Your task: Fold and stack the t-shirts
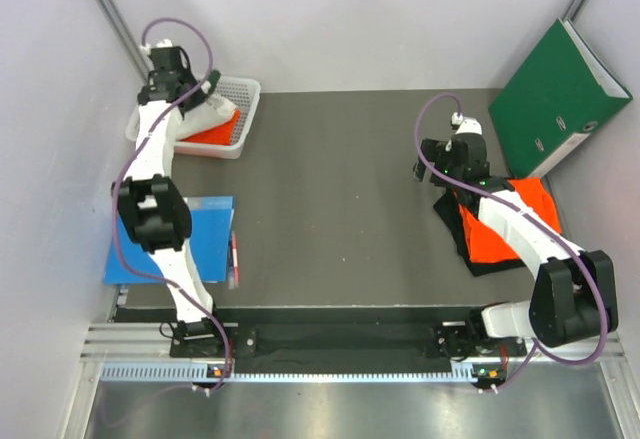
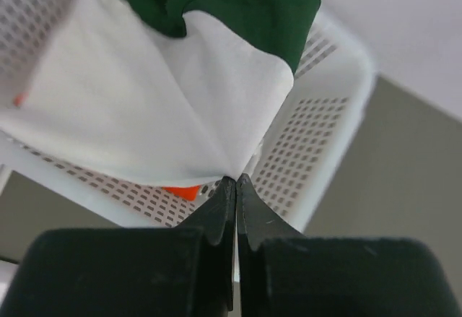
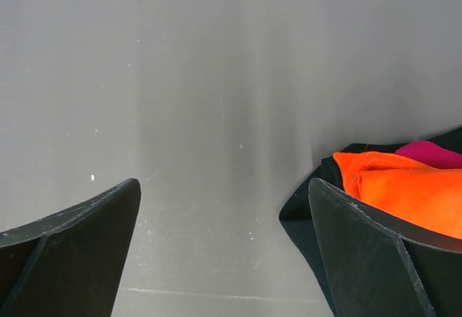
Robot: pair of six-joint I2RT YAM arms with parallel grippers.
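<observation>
My left gripper is shut on a corner of the white and green t-shirt (image 2: 144, 93). The cloth hangs up from the white basket (image 2: 354, 100), still partly over it. Beneath it an orange cloth (image 1: 215, 134) shows in the basket. At the right of the table lies a stack of shirts: an orange one (image 1: 487, 243) over a black one (image 1: 454, 225), with a magenta bit (image 3: 431, 154) showing in the right wrist view. My right gripper stands open above bare table at the stack's left edge, nothing between its fingers.
A blue folder (image 1: 212, 239) lies front left, with pens (image 1: 233, 259) along its right side. A large green binder (image 1: 550, 99) leans at the back right. The middle of the table is clear.
</observation>
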